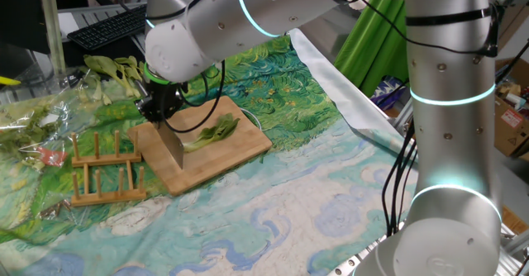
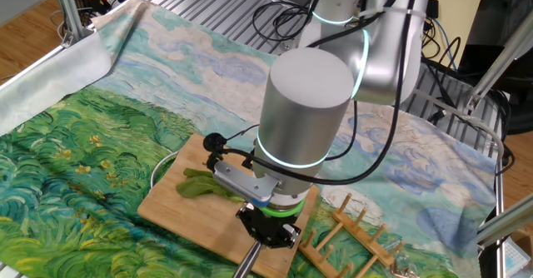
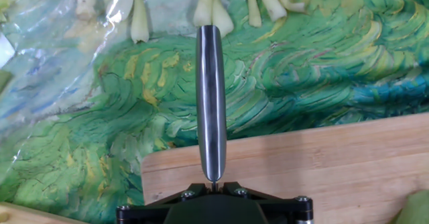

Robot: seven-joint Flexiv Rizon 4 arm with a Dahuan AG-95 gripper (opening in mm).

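Note:
My gripper (image 1: 159, 113) is shut on a knife, whose broad metal blade (image 1: 170, 147) points down at the left part of the wooden cutting board (image 1: 207, 167). On the board, to the right of the blade, lies a green leafy vegetable (image 1: 220, 130) with its pale stem end close to the blade. Whether the blade's lower edge touches the wood I cannot tell. In the wrist view the knife's shiny steel handle (image 3: 212, 103) sticks out beyond the gripper; the blade is hidden there. A bit of leaf (image 3: 417, 209) shows at the lower right.
A wooden rack (image 1: 107, 170) with upright pegs stands left of the board. More leafy vegetables (image 1: 116, 71) and clear plastic (image 1: 41, 119) lie farther left and behind. The patterned cloth (image 1: 281, 206) in front of the board is clear.

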